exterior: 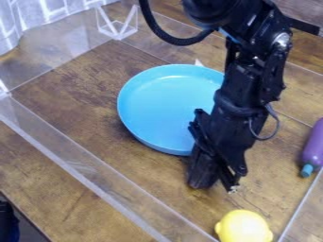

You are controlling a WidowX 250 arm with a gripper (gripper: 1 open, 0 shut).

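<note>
My black gripper (212,178) is low over the wooden table, just in front of a round blue plate (164,104), partly covering its right side. The fingertips are dark and close to the wood; they look shut, with nothing visible between them.
A purple object with a blue tip (315,146) lies at the right edge. A yellow round object (244,227) sits at the front right. Clear plastic walls border the wooden surface (76,85), whose left part is free.
</note>
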